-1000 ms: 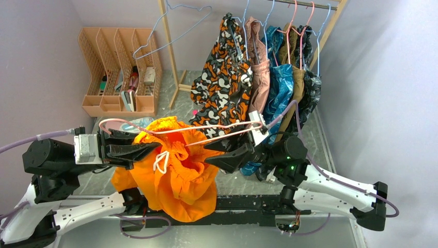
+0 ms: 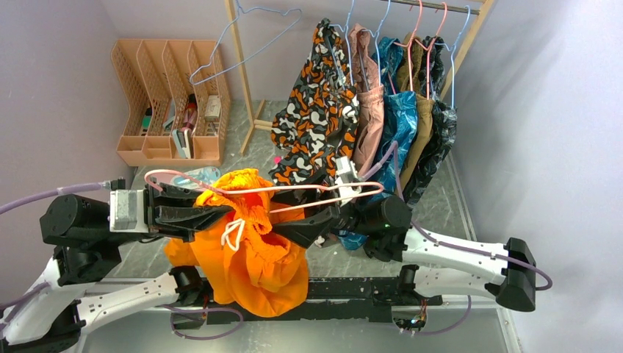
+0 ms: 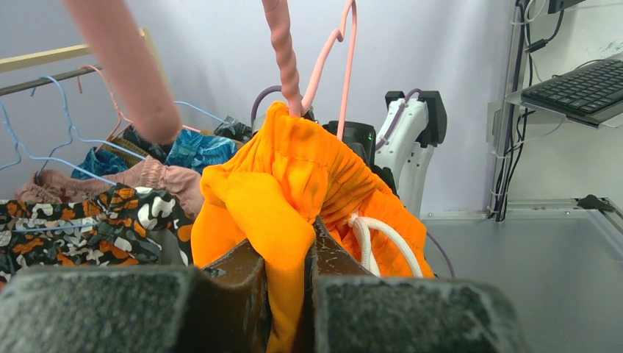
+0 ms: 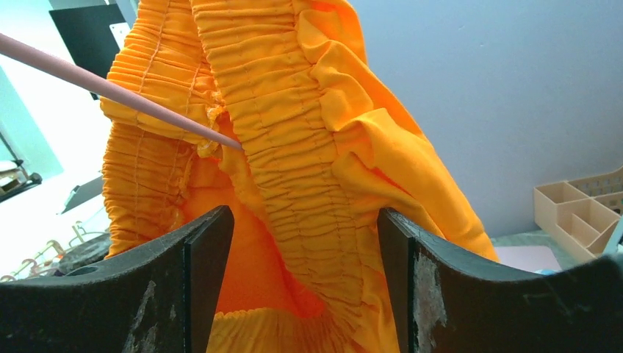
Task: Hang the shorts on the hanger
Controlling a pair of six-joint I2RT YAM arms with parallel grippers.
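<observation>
Orange shorts (image 2: 253, 272) with a white drawstring (image 2: 233, 232) hang bunched in front of me. A pink hanger (image 2: 344, 190) lies across them, one end running into the waistband. My left gripper (image 2: 214, 213) is shut on the shorts' fabric, seen pinched between its fingers in the left wrist view. My right gripper is open at the gathered waistband (image 4: 279, 147), with orange fabric between and in front of its fingers; the hanger's bar (image 4: 147, 107) passes behind that elastic.
A rail (image 2: 459, 9) behind carries hangers with camouflage, pink, blue, olive and dark garments. An empty blue hanger (image 2: 253, 55) hangs at the back left, above a beige divided organizer (image 2: 169, 154).
My right gripper has moved left, closer to the orange shorts. The left gripper, shorts and hanger have shifted slightly rightward.
</observation>
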